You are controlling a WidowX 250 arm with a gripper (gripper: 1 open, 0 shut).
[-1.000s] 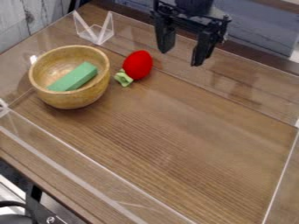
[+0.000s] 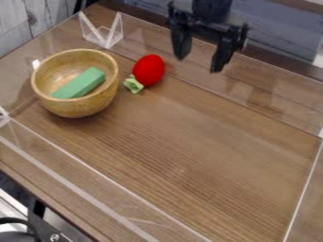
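My gripper (image 2: 199, 43), a dark shape at the top centre of the camera view, hangs over the back of the wooden table (image 2: 214, 161); whether it is open or shut I cannot tell. Below and left of it lies a red oval object (image 2: 149, 68), with a small light-green piece (image 2: 132, 83) beside it. A wooden bowl (image 2: 51, 83) at the left holds a green block (image 2: 81, 84).
A white wire-like object (image 2: 98, 30) stands at the back left. The middle and right of the table are clear. Dark cables or parts show at the bottom left corner.
The objects on the table have not moved.
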